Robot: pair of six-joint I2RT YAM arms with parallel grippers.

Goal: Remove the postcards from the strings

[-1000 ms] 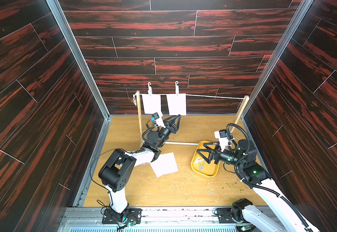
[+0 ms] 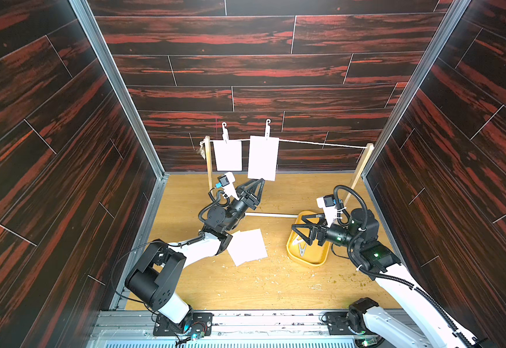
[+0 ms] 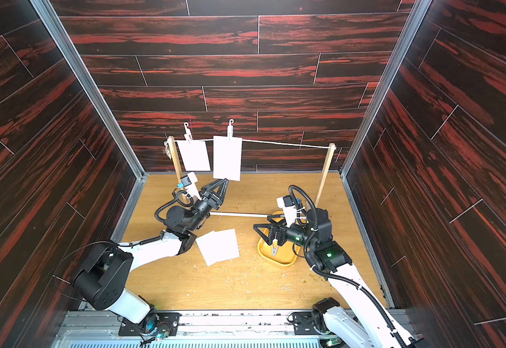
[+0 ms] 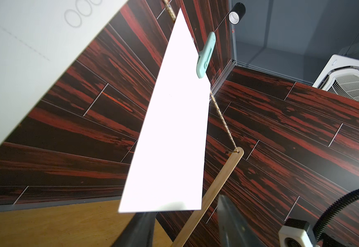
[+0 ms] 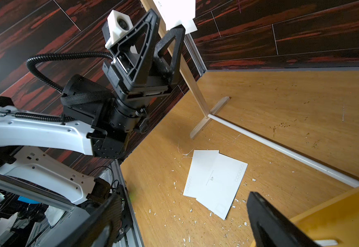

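Observation:
Two white postcards hang from clips on the string: a left postcard (image 2: 228, 155) and a right postcard (image 2: 263, 157). In the left wrist view, one hanging postcard (image 4: 167, 135) has a pale green clip (image 4: 206, 55) at its top, and another white card fills the upper left corner. My left gripper (image 2: 254, 183) is at the right postcard's lower edge, its fingers apart; whether they touch the card cannot be told. Two more postcards (image 5: 216, 181) lie overlapping on the table. Over the yellow tray, my right gripper (image 2: 297, 221) stands open and empty.
The yellow tray (image 2: 308, 262) holds loose clips (image 2: 301, 250). Wooden posts (image 2: 362, 162) carry the string (image 2: 322, 143), with a white rod (image 5: 286, 150) low between them. The table's front middle is clear apart from small white scraps.
My left gripper has shifted slightly left and down. The right postcard's lower part, shorter to view earlier, now shows longer and reaches lower. The right arm has drifted slightly left.

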